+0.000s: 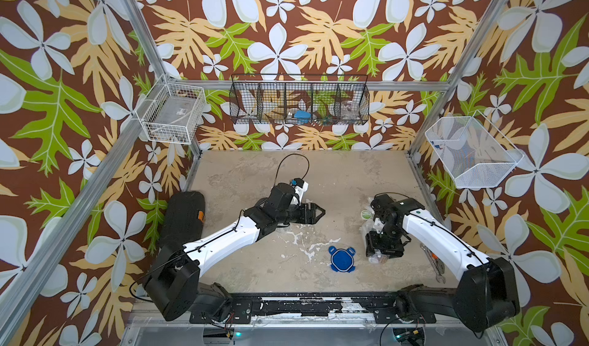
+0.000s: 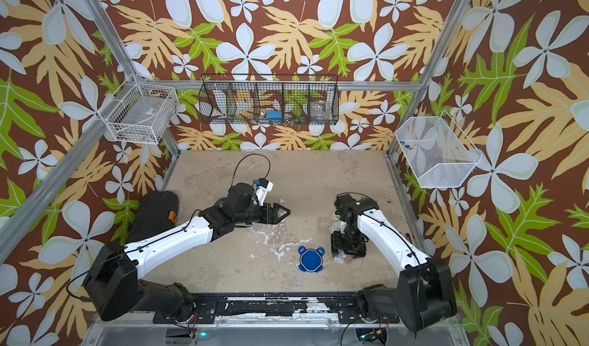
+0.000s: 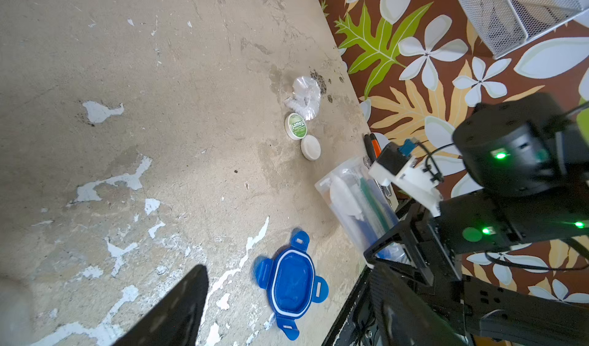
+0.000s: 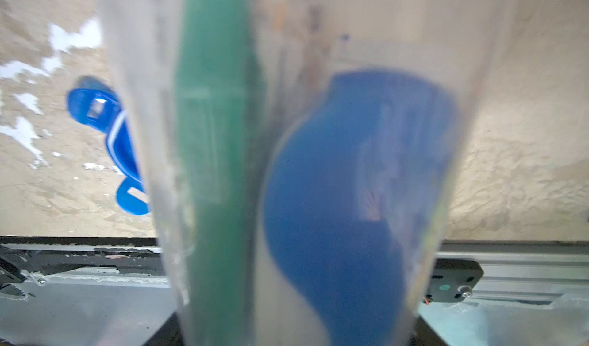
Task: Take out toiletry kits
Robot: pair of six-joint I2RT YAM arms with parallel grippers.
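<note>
A clear toiletry bag [image 3: 357, 203] with a green item and a blue item inside is held by my right gripper [image 1: 384, 247], which is shut on it. In the right wrist view the bag [image 4: 362, 180] fills the middle, upright and close to the lens, hiding most of the fingers. The black fingers of that gripper show against the bag's near end in the left wrist view. My left gripper [image 1: 313, 213] is above the middle of the table, its fingers apart, with no object held between the fingers.
A blue container [image 3: 293, 282] lies on the table between the arms. Small round tins [image 3: 296, 126] and crumpled clear plastic [image 3: 305, 97] lie farther back. Tools [image 1: 433, 263] lie at right, a black case [image 1: 182, 217] at left. Wire baskets [image 1: 298, 100] hang behind.
</note>
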